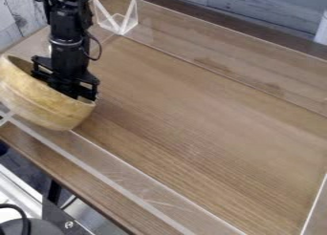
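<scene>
A tan, rounded wooden bowl [41, 103] is tilted at the left edge of the table. My black gripper [67, 82] reaches down from the top left into the bowl's upper opening. Its fingertips are hidden inside or behind the bowl's rim, so their state and whatever is between them cannot be seen.
The wooden tabletop [205, 124] is clear across the middle and right. A small clear V-shaped piece [118, 21] stands at the back left. Clear strips run along the front and back of the table, and dark cables lie at the lower left.
</scene>
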